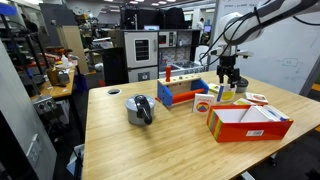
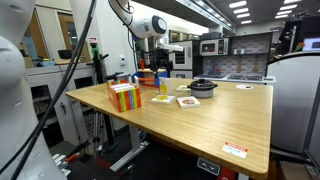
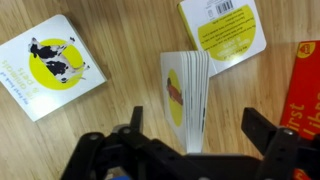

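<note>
In the wrist view a small thick board book (image 3: 185,95) stands on edge, its page edges facing up and a yellow circle on its white cover. My gripper is open above it, one finger to each side and a gap showing on both sides. A white book with a cow in a yellow circle (image 3: 50,66) lies flat to the left. Above right lies another book with a barcode above a yellow (image 3: 226,36) circle. From the first exterior view, my gripper (image 1: 230,80) hangs over the far right of the table, just above the upright book (image 1: 227,92).
A red box (image 1: 235,127) with pale contents stands in front of the books. Behind and left are a blue and red rack (image 1: 180,92) and a lidded pot (image 1: 139,110). The table's front left part is bare.
</note>
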